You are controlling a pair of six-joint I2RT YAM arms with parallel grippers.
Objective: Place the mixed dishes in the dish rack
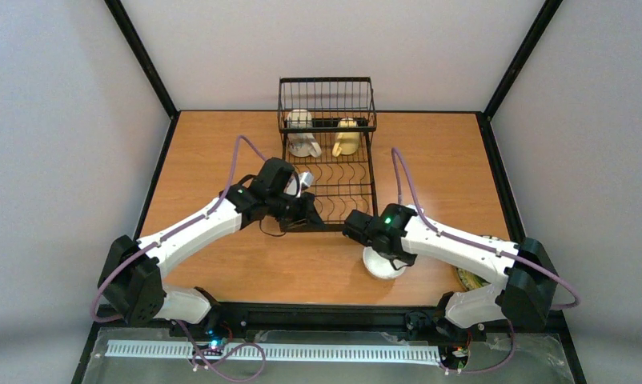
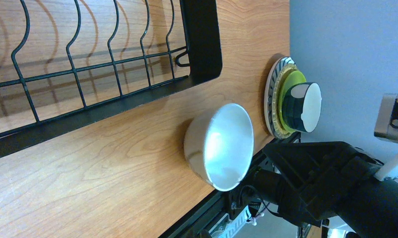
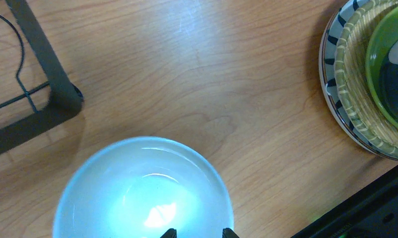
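A white bowl (image 1: 382,264) lies in front of the dish rack (image 1: 328,227), partly hidden by the right arm in the top view. The left wrist view shows that bowl (image 2: 217,146) upright, its opening facing up. My right gripper is at the bowl's rim, its fingertips apart; whether they touch the bowl cannot be told. Shut, my left gripper (image 1: 314,218) stays over the rack's front left part, with nothing seen between its fingers. A white mug (image 1: 300,144) and a yellow mug (image 1: 347,142) are at the rack's back.
At the right table edge is a stack with a patterned plate (image 3: 328,74), a woven piece (image 3: 351,99), a green dish (image 3: 380,54) and a dark cup with white (image 2: 296,106). Bare wood (image 1: 230,256) spreads left of and before the rack.
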